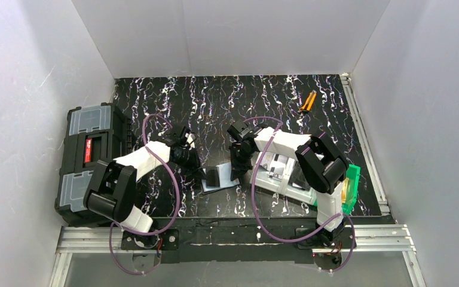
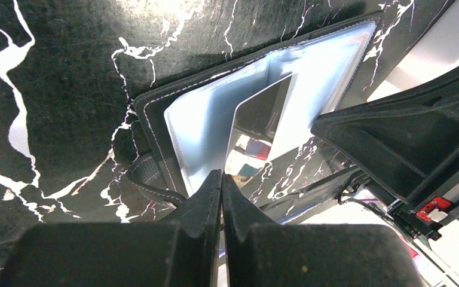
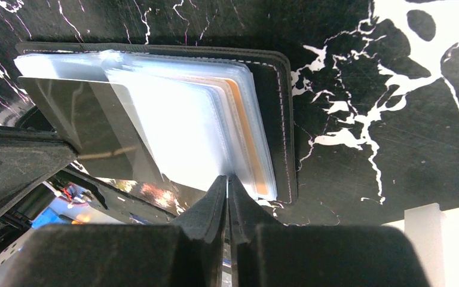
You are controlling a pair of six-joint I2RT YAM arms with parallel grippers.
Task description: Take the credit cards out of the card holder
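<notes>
The open card holder [image 1: 226,173] lies on the marble surface between my grippers, its black cover [image 3: 282,131] under clear plastic sleeves [image 3: 179,131]. A dark glossy card or flap [image 2: 260,113] stands tilted over the sleeves. My left gripper is shut at that card's edge; whether anything thin is between its fingertips cannot be seen. My right gripper is shut at the edge of the sleeves near the other end, apparently pinching them.
A black toolbox [image 1: 95,143] stands at the left. A white case [image 1: 284,182] and green tray [image 1: 352,185] lie under and beside the right arm. An orange cutter [image 1: 308,101] lies at the back right. The back middle is clear.
</notes>
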